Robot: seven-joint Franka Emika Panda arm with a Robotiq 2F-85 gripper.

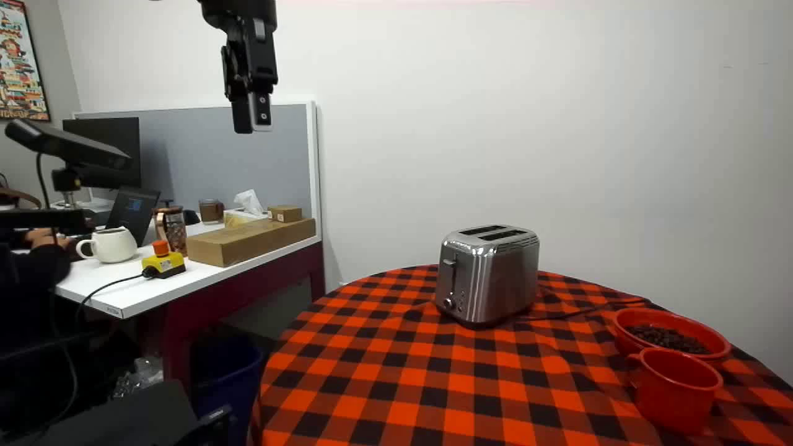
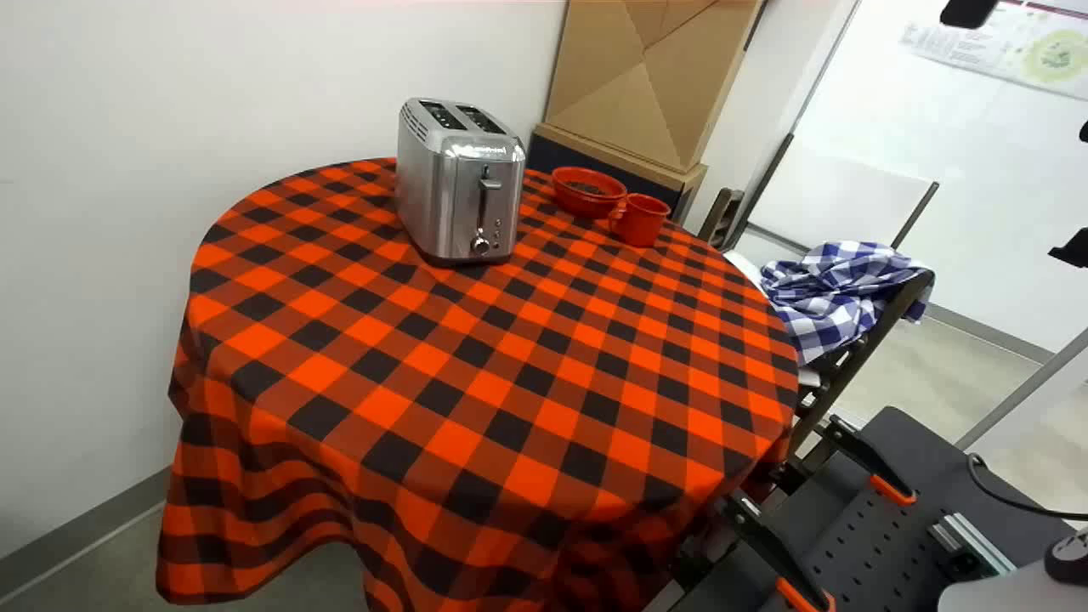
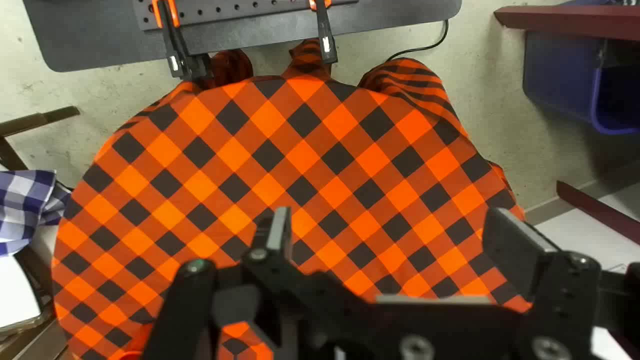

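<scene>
My gripper stands open high above the round table, its two fingers wide apart in the wrist view with only the checked cloth far below. From the side, the gripper (image 1: 251,127) hangs at the upper left, well clear of everything. A silver two-slot toaster (image 1: 494,275) is upright toward the back of the table; its slots (image 2: 464,116) look empty. A red mug (image 1: 678,390) sits at the right, beside a red bowl (image 1: 669,334) holding small dark brown pieces. The same mug (image 2: 640,220) and bowl (image 2: 588,192) appear in the second exterior view.
A red-and-black checked tablecloth (image 2: 479,408) covers the table, largely bare in front of the toaster. At the left, a white desk (image 1: 141,286) carries a cardboard box (image 1: 251,241) and a white mug (image 1: 109,245). A chair with a blue checked cloth (image 2: 841,291) stands beside the table.
</scene>
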